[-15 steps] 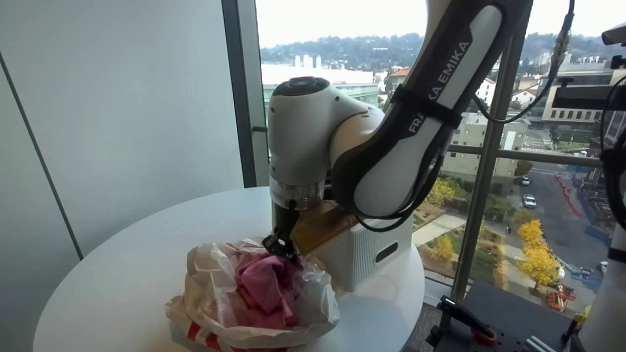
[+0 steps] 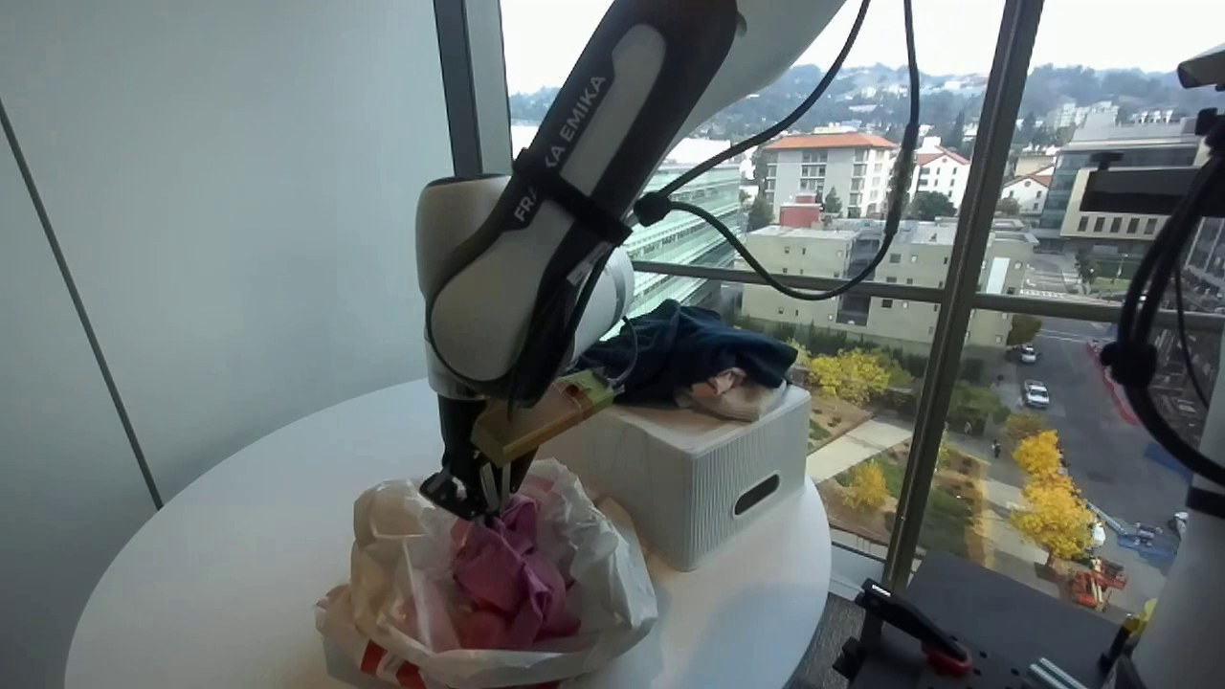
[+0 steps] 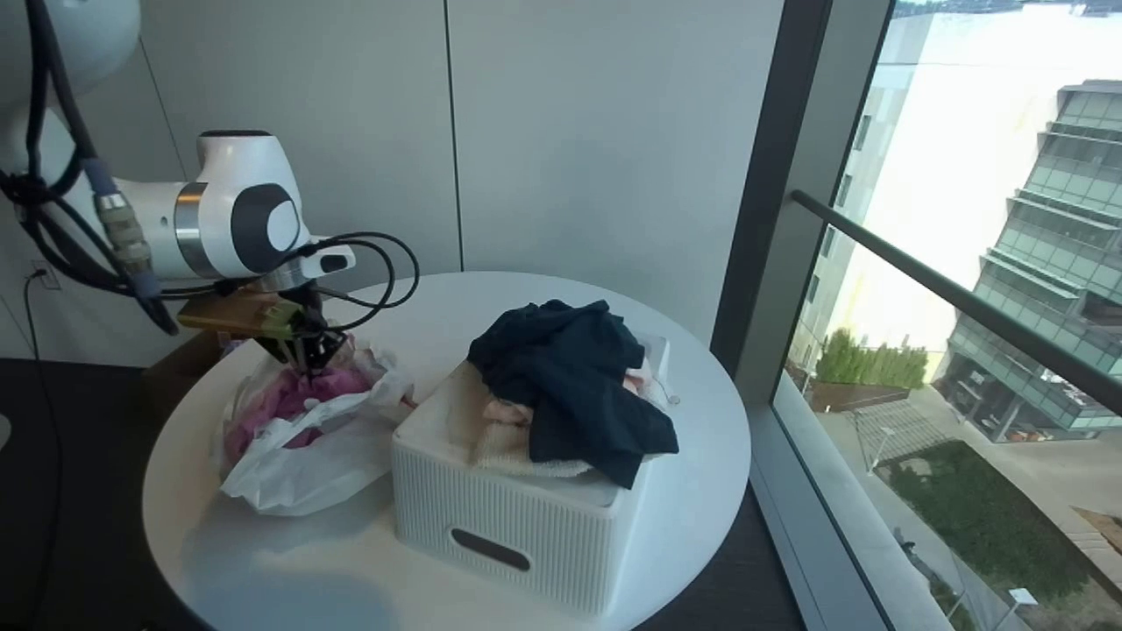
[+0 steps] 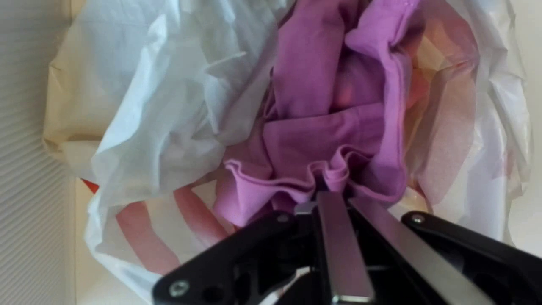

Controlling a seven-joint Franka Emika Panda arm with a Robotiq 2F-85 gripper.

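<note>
A pink-purple cloth [image 4: 325, 137] lies crumpled in the mouth of a white plastic bag [image 4: 152, 122]. My gripper points down into the bag and is shut, with the cloth's folded edge bunched up at its fingertips. In exterior view 1 the cloth [image 2: 517, 574] peaks up to the gripper [image 2: 494, 513], while its lower part rests inside the bag [image 2: 620, 586]. From exterior view 2, the gripper [image 3: 305, 368] stands over the bag's opening, its tips partly lost against the cloth [image 3: 279, 405].
Close beside the bag is a white ribbed box [image 3: 494, 494], with a dark navy cloth [image 3: 578, 379] and a beige cloth [image 3: 505, 450] heaped on top. The round white table [image 2: 218, 551] is bare at the back and left in exterior view 1.
In exterior view 1 the arm has swung left and its wrist has tilted. The cloth's top is drawn up to a point at the fingertips, further left than before. The box top shows now.
</note>
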